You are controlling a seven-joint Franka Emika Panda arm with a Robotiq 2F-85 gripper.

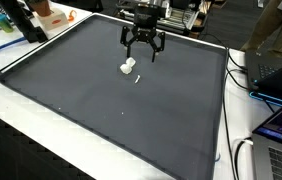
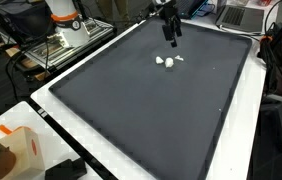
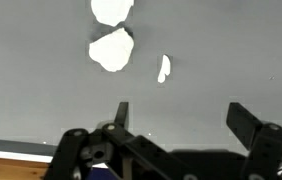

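Two white lumps lie close together on the dark grey board: one lump (image 3: 111, 10) is cut off by the top edge of the wrist view, and the other lump (image 3: 112, 49) is whole. A small thin white piece (image 3: 164, 68) lies apart from them. My gripper is open above the board, with nothing between its fingers. In exterior view 1 the gripper (image 1: 141, 55) hangs near the board's far edge, beyond the small white piece (image 1: 137, 79).
The board (image 1: 121, 110) is bare across its near part. A laptop (image 1: 276, 105) and a cable stand to the right in exterior view 1. An orange-and-white object (image 2: 64, 25) is off the board's left side in exterior view 2.
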